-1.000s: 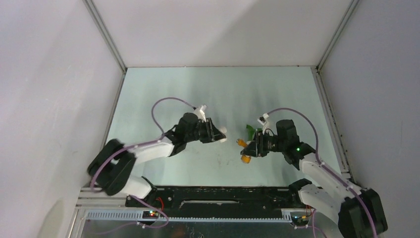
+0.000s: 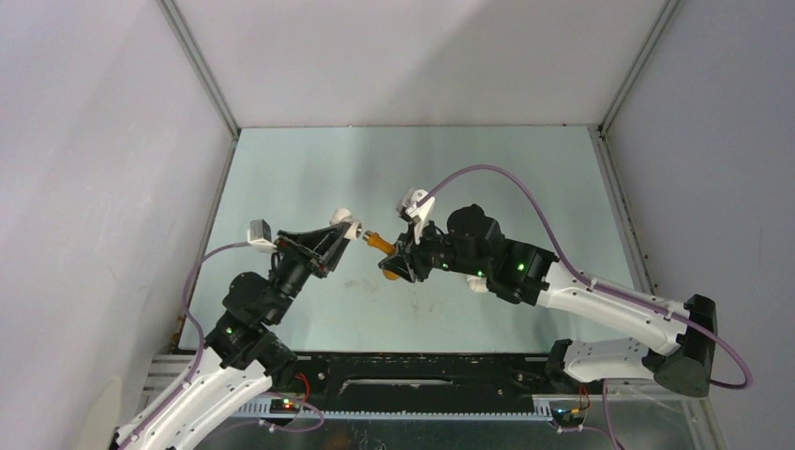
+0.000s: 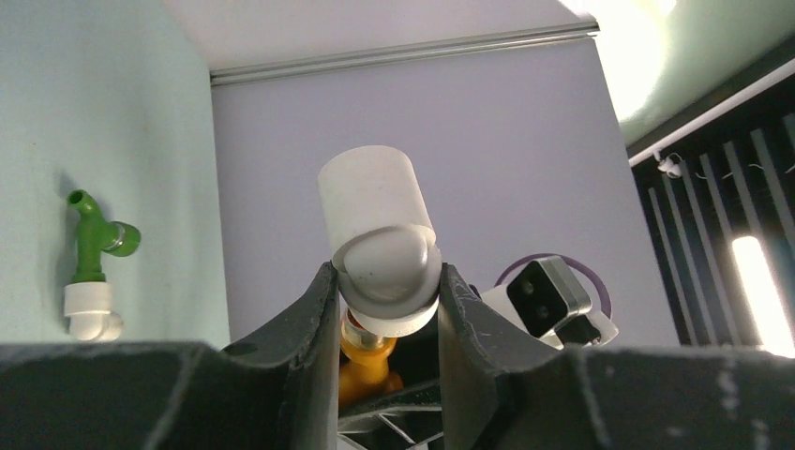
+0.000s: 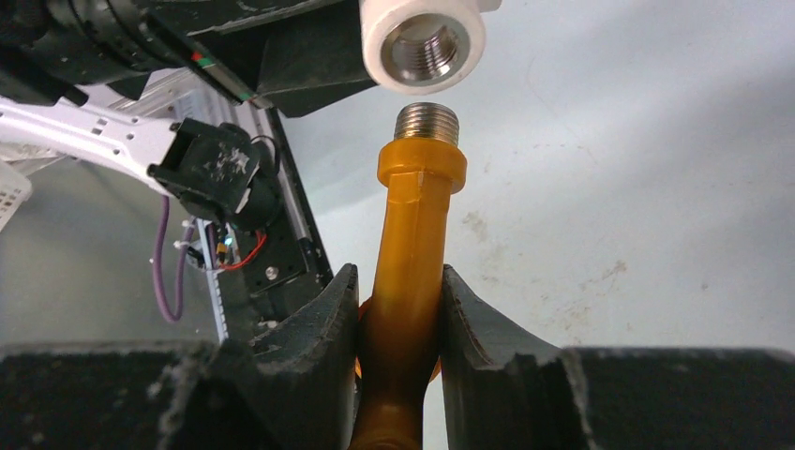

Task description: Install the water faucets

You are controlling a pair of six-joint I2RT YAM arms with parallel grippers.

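A white elbow fitting (image 3: 379, 206) is held by my left gripper (image 2: 342, 231), its fingertips gripping the lower end in the left wrist view. Its threaded metal socket (image 4: 424, 49) faces the orange faucet (image 4: 411, 234), which my right gripper (image 2: 394, 258) is shut on. The faucet's threaded tip lies just below the socket in the right wrist view, apart from it. A green faucet (image 3: 89, 239) with a white elbow (image 3: 86, 300) on it lies on the board, seen in the left wrist view and mostly hidden under the right arm from above.
The pale work board (image 2: 281, 159) is clear at the back. Walls (image 2: 712, 187) enclose it at both sides and back. A black rail (image 2: 412, 370) runs along the front edge between the arm bases.
The left arm has swung round to angle up from the front left, carrying the elbow. The right arm has moved left and up, bringing the orange faucet close to it.
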